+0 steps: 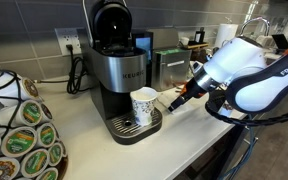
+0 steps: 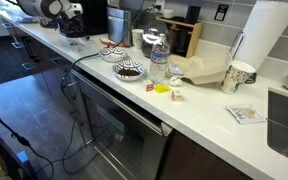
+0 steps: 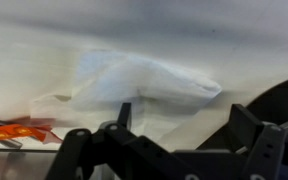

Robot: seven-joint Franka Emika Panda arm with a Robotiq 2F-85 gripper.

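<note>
My gripper stands open, its two black fingers apart along the bottom of the wrist view. Ahead of the fingers lies a pale, crumpled sheet or packet (image 3: 144, 82) on a light surface; whether they touch it I cannot tell. In exterior view 1 the gripper (image 1: 174, 106) is low over the counter, right of the coffee maker (image 1: 121, 72). A patterned paper cup (image 1: 144, 106) stands on the machine's drip tray. The arm covers part of the counter behind it.
An orange-handled tool (image 3: 14, 131) lies at the wrist view's left, and a dark rounded object (image 3: 279, 115) at its right. A rack of coffee pods (image 1: 24, 135) fills the left. Bowls (image 2: 129, 71) and a water bottle (image 2: 159, 60) stand farther along the counter.
</note>
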